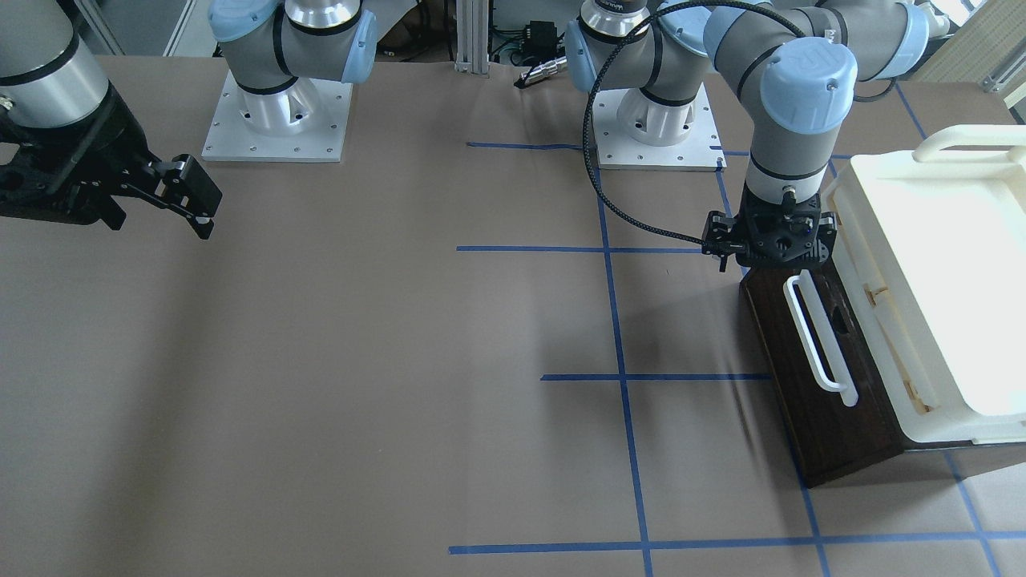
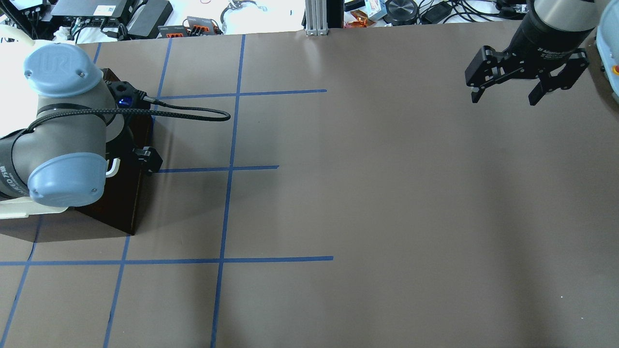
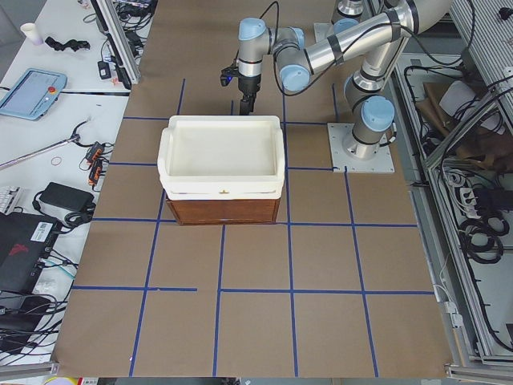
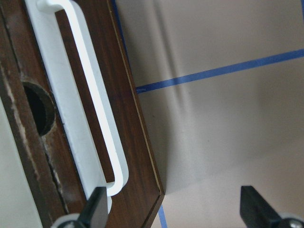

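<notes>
My gripper stands open, its two dark fingers far apart at the bottom of the wrist view, nothing between them. In the front view the gripper (image 1: 769, 252) hangs over the far-left corner of a dark wooden box (image 1: 817, 423). A white handle (image 4: 102, 107) on that box's face lies below it, with a round hole (image 4: 40, 107) beside the handle. A white plastic tray (image 3: 222, 156) sits on the box.
A second arm with a black gripper (image 1: 144, 192) is at the left of the front view. The floor (image 1: 385, 336) between is bare, marked with blue tape lines.
</notes>
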